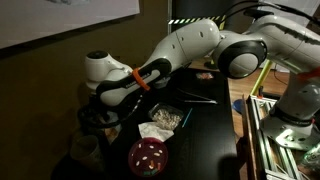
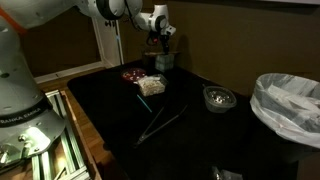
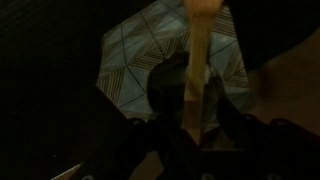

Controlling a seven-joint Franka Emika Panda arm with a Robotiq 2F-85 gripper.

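Note:
At the far left end of the table, my gripper points down beside the wall, its fingers dark and hard to make out. The second exterior view has the gripper above a grey container near the back. In the wrist view a tan, wood-like handle runs down to between the dark fingers. Beneath it lies a patterned, tile-like surface with a dark round shape on it. How firmly the fingers meet the handle is too dark to tell.
A red bowl with small pieces, a white cloth or paper and a clear tray stand near the arm. A clear bowl and a lined bin stand farther off. Dark tongs lie mid-table.

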